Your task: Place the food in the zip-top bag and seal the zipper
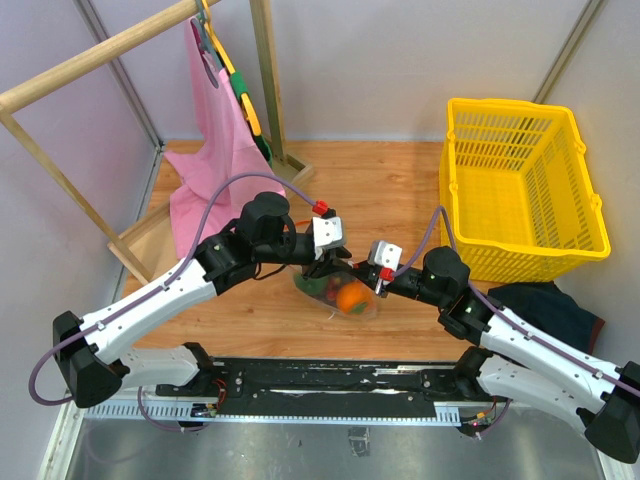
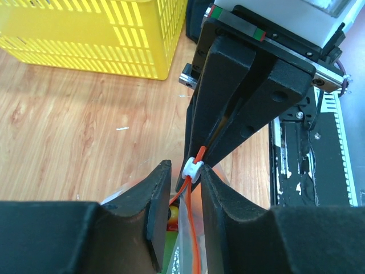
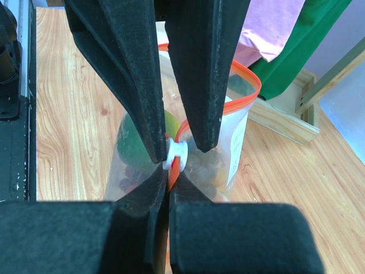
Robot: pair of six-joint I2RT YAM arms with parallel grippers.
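Note:
The clear zip top bag stands on the table with food inside; an orange item and a green one show through it. Its orange zipper rim is spread apart at the far end and comes together near the white slider. My left gripper is part open, its fingers on either side of the slider with gaps showing. Just beyond the slider, my right gripper is shut on the orange zipper end, which pokes out between its fingertips.
A yellow basket stands at the right, with dark cloth in front of it. At the left, a wooden rack holds a pink cloth. Bare table lies behind the arms.

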